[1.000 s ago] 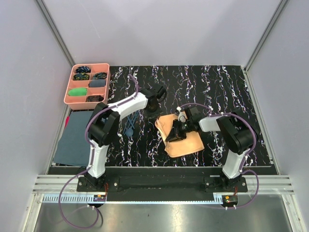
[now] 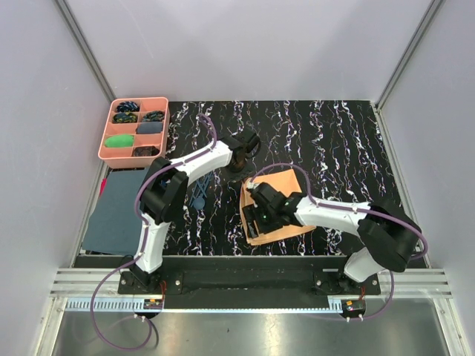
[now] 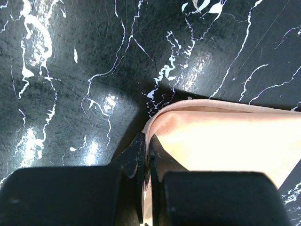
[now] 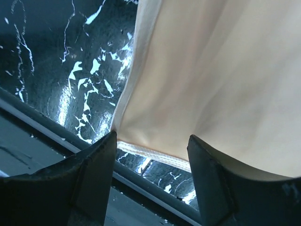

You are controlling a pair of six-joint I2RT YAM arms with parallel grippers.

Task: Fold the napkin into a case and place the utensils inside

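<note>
The peach napkin (image 2: 286, 183) lies on the black marbled surface with a folded strip along its left side. In the left wrist view my left gripper is shut on the curved folded edge (image 3: 211, 106) near a corner. My right gripper stands part open above the lower left corner of the napkin (image 4: 244, 80), its fingertips either side of the corner region, nothing visibly held. Blue utensils (image 2: 199, 193) lie left of the napkin, partly under the left arm.
A peach divided box (image 2: 133, 162) with rolled cloths sits at the back left. A grey-blue mat (image 2: 111, 215) lies at the left. The front table edge runs just below the napkin. The back right is clear.
My right gripper has moved left and toward the front, from the napkin's middle to its lower left corner. The left gripper stays at the upper left corner.
</note>
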